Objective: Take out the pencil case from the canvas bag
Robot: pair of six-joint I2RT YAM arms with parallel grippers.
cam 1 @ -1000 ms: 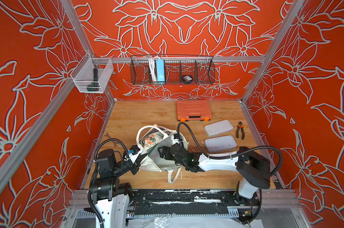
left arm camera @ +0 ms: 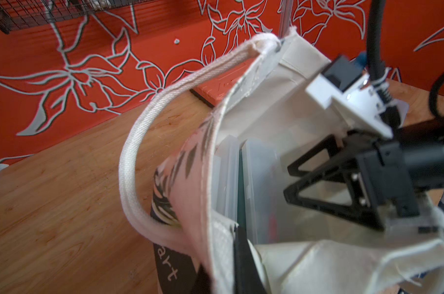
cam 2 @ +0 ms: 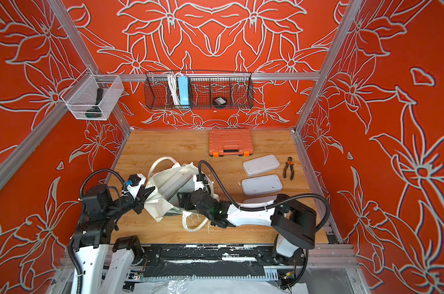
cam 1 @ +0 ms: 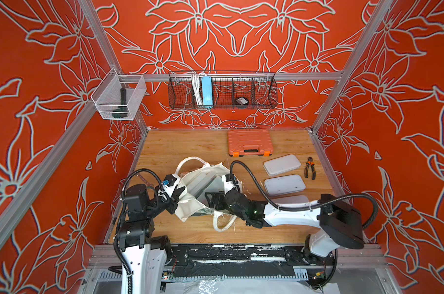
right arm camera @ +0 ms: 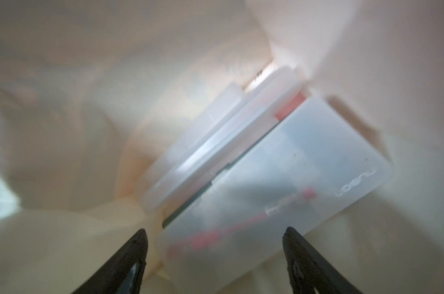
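The cream canvas bag (cam 1: pixel 187 208) lies open on the table, straps out. My left gripper is shut at its near rim, on the bag's fabric as it appears in the left wrist view. My right gripper is inside the bag, open, its fingertips above the translucent pencil case (right arm camera: pixel 275 181) with red items showing through. More translucent cases (right arm camera: pixel 222 137) stand beside it. Nothing shows held between the right fingers.
An orange toolbox (cam 1: pixel 250 139) lies at the back. Pale cases (cam 1: pixel 284 184) and pliers (cam 1: pixel 310 166) lie right of the bag. A wire basket (cam 1: pixel 222 90) hangs on the back wall. Back left of the table is clear.
The left gripper has drawn slightly left, and the bag's mouth is spread wider. The right arm has shifted within the bag.
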